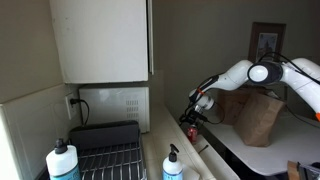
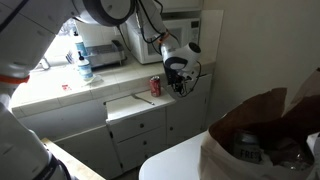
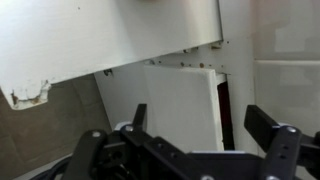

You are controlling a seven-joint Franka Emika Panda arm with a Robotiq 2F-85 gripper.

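Observation:
My gripper is open in the wrist view, its two dark fingers wide apart with nothing gripped between them. Beyond the fingertips is a white panel (image 3: 180,98) with a visible edge, and a dark gap (image 3: 226,108) runs along its right side. In exterior view 2 the gripper (image 2: 180,90) hangs near the right end of the counter, to the right of a red can (image 2: 155,86). From exterior view 1, it hangs by the same can (image 1: 193,133); whether it touches anything cannot be told.
Brown paper bags (image 1: 258,120) stand to the right. A microwave (image 2: 148,42) sits behind the arm. At the near end of exterior view 1 are two bottles (image 1: 62,162) (image 1: 172,167) and a black dish rack (image 1: 112,150). Drawers (image 2: 135,125) lie below the counter.

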